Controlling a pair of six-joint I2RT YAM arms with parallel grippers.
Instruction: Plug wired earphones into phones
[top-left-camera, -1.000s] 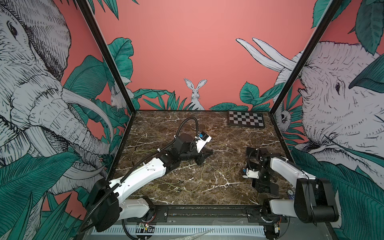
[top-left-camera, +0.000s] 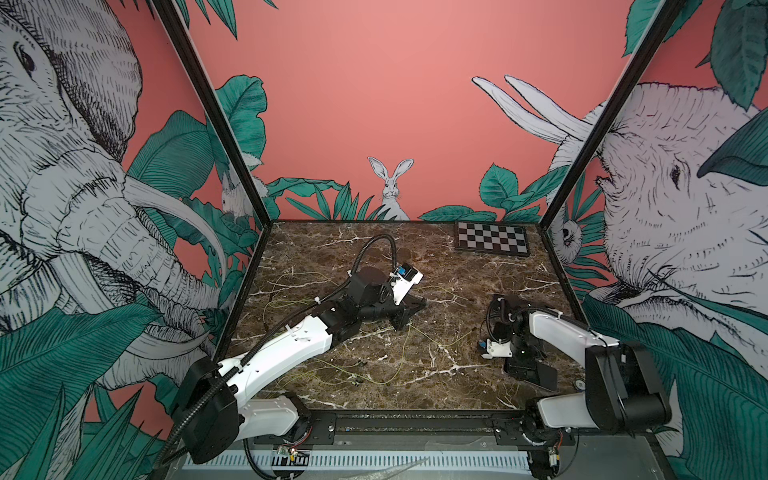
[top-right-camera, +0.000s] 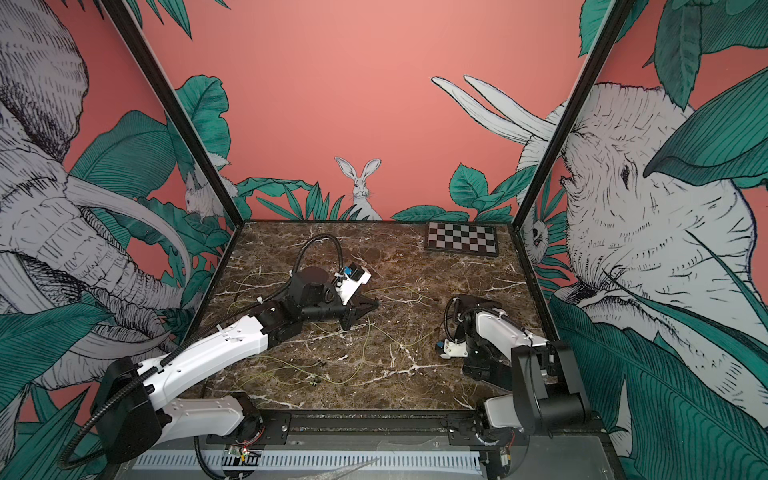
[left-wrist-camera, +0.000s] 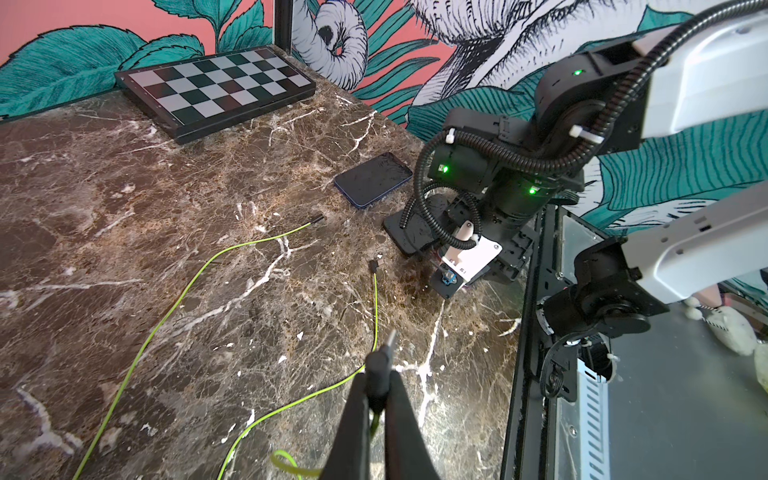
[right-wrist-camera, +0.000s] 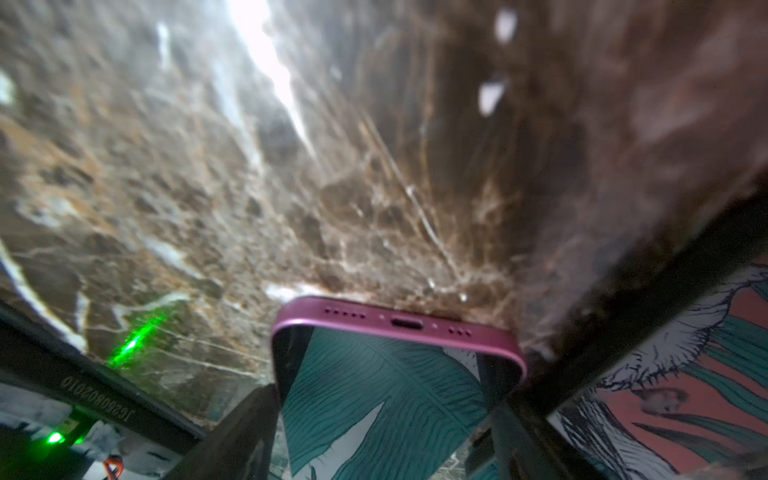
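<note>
In the left wrist view a black earphone plug with a silver tip (left-wrist-camera: 389, 345) points up from my left gripper, which is shut on it. A yellow-green cable trails below. Seen from above, the left gripper (top-left-camera: 416, 309) hangs over mid-table. A pink-framed phone (right-wrist-camera: 400, 324) faces the right wrist camera, charging port toward the view. The fingers (right-wrist-camera: 260, 428) of my right gripper stand at either side of it; whether they press on it cannot be told. A blue-edged phone (left-wrist-camera: 373, 180) and another dark phone (left-wrist-camera: 402, 232) lie near the right arm.
Two more plugs, one far (left-wrist-camera: 317, 219) and one nearer (left-wrist-camera: 374, 265), lie on the table with their yellow-green cables. A checkered board (top-left-camera: 492, 238) occupies the back right. Bare marble (top-left-camera: 432, 264) stretches between the arms toward the back.
The right arm has shifted slightly left, its gripper still low at the phone by the front right. The left arm has stayed where it was.
</note>
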